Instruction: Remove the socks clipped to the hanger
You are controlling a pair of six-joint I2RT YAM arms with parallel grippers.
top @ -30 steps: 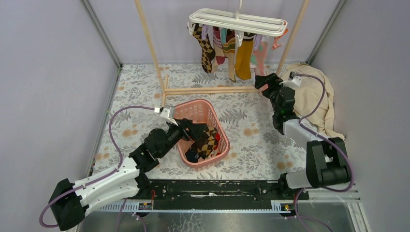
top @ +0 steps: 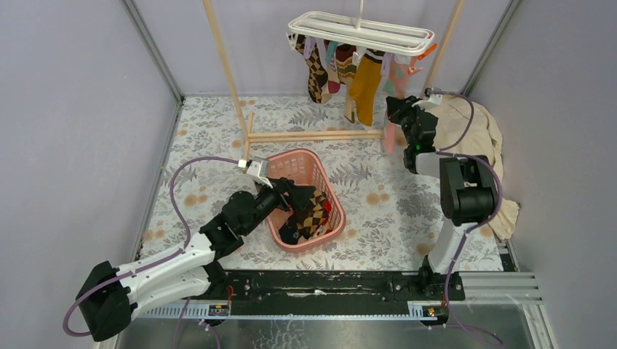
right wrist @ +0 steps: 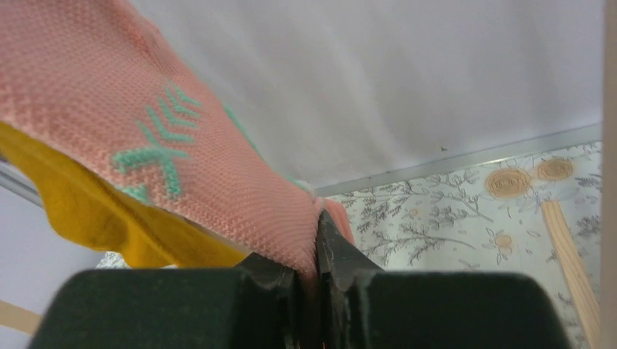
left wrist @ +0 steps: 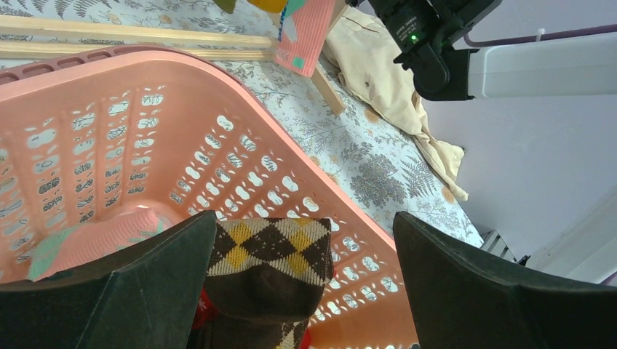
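The white hanger (top: pixel 360 30) hangs at the back, with a checkered sock (top: pixel 317 76), a mustard sock (top: pixel 365 89) and several others clipped under it. At its right end hangs a pink sock (right wrist: pixel 240 189) with green marks. My right gripper is shut on this sock's fabric, which stretches taut up to the left. Over the pink basket (left wrist: pixel 182 73), my left gripper stands open and empty. Below its fingers lie a brown-and-yellow checkered sock (left wrist: pixel 269 243) and a pink sock (left wrist: pixel 102 243) in the basket.
Wooden bars (top: pixel 313 136) of the hanger's stand cross the floor behind the basket. A beige cloth (top: pixel 473 138) lies at the right beside my right arm. An orange clip (top: pixel 426 52) shows at the hanger's right end. Patterned floor lies clear right of the basket.
My right gripper has moved toward the back and up, and its fingers have closed on the pink sock. The hanging socks have swung slightly. The left gripper has barely shifted.
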